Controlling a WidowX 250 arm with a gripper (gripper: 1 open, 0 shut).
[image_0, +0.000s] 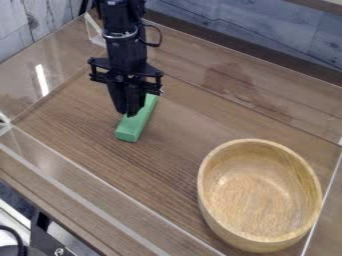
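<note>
The black robot gripper (127, 100) hangs down in the upper left of the camera view, over a green block (136, 123) lying on the wooden table. Its dark fingers overlap the upper part of the block; whether they touch it, or stand open or shut, I cannot tell.
A large round wooden bowl (258, 195) sits at the lower right of the table. The middle and upper right of the table are clear. Panelled walls edge the top, and dark cables show at the lower left corner.
</note>
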